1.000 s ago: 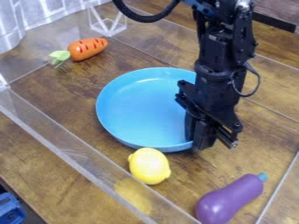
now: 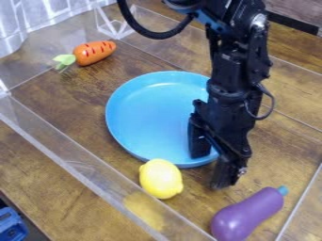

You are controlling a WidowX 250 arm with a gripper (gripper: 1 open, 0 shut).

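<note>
The black robot gripper (image 2: 209, 160) hangs low over the right rim of the blue plate (image 2: 141, 115), its lower parts reaching down toward the table. Its fingers are apart and do not hold anything. A yellow lemon-like toy (image 2: 161, 179) lies just in front of the plate. A purple eggplant toy (image 2: 244, 216) lies at the lower right, below the gripper. An orange carrot toy (image 2: 96, 53) lies at the upper left.
Clear plastic edging runs diagonally along the left and lower left. Bare wooden table (image 2: 283, 132) shows to the right of the arm and left of the plate.
The gripper has moved slightly down and to the left over the plate's right side. The toys and plate look unmoved.
</note>
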